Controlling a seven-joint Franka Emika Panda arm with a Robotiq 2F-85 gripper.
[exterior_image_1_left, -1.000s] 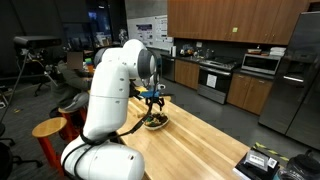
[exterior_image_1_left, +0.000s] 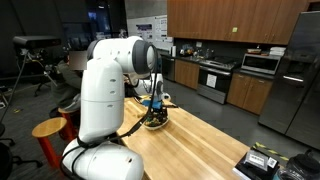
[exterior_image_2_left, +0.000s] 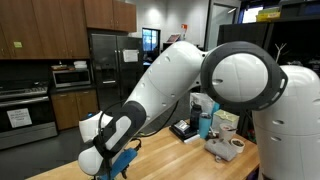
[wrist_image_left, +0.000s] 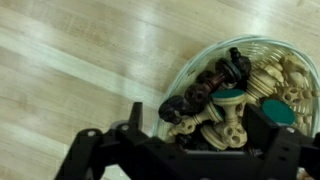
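In the wrist view a round wire basket (wrist_image_left: 184, 77) holds a heap of chess pieces. Dark brown pieces (wrist_image_left: 195, 95) lie across its left part, and pale wooden pieces (wrist_image_left: 293, 72) are piled on the right. Two green felt bases (wrist_image_left: 279, 110) face upward among them. My gripper is open above the basket's near side, its fingers spread apart, with no piece seen held. Exterior view 1 has the basket (exterior_image_1_left: 156, 126) on the wooden table below the gripper (exterior_image_1_left: 151, 104). The fingers hide part of the heap.
Bare table (exterior_image_1_left: 195, 145) stretches to the right of the basket. A black device (exterior_image_1_left: 256, 163) lies near the right edge. In exterior view 2, a teal cup (exterior_image_2_left: 205, 127) and a grey object (exterior_image_2_left: 225, 148) stand at the far right of the table.
Over the last second my gripper has come down toward the basket. It is closer to the pieces than before.
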